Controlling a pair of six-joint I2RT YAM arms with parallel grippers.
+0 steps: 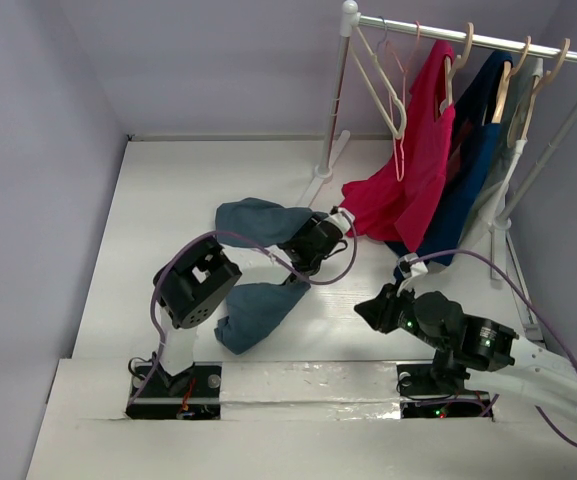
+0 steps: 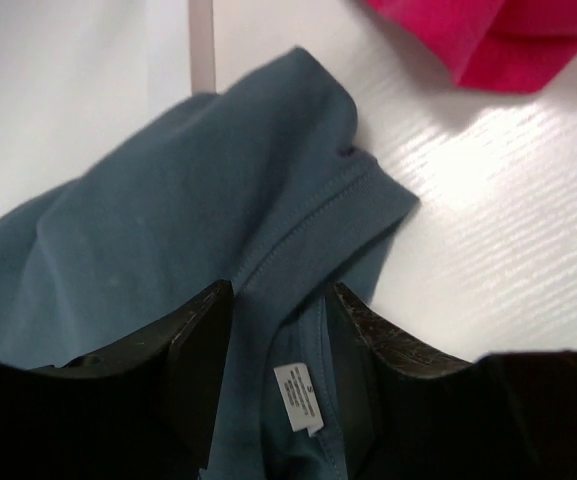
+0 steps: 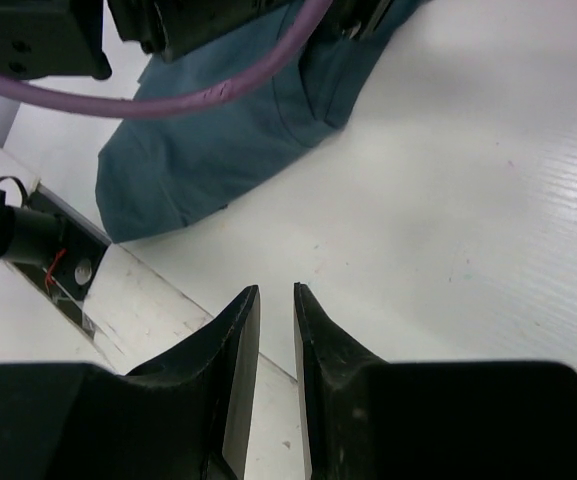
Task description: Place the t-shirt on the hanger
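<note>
The grey-blue t-shirt [image 1: 263, 310] lies flat on the table, partly covered by the left arm. Above its collar end, my left gripper stands part open; its fingers straddle the view of the neckline and a white label [image 2: 298, 397], with no cloth visibly pinched. My right gripper hangs over bare table to the right of the shirt, its fingers slightly apart and empty. Empty hangers, one white [image 1: 380, 85] and one pink [image 1: 401, 150], hang at the left end of the rack's rail.
The white rack [image 1: 483, 40] also carries a pink-red shirt [image 1: 413, 150], a dark blue shirt [image 1: 473, 165] and a grey garment on wooden hangers. The red one hangs close to the left gripper. Table space in front of the rack is clear.
</note>
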